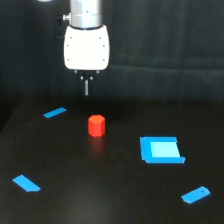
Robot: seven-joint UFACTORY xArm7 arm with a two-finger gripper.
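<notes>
A small red hexagonal block (96, 125) stands on the black tabletop in the middle-left of the camera view. My white gripper (86, 84) hangs from the top of the view, above and slightly left of the block, clear of it. Its thin fingers point down; whether they are open or shut is hard to tell.
A pale square bordered with blue tape (163, 149) lies to the right. Short blue tape strips mark the back left, front left (26, 183) and front right (195, 194). The rest of the dark table (110, 190) is clear.
</notes>
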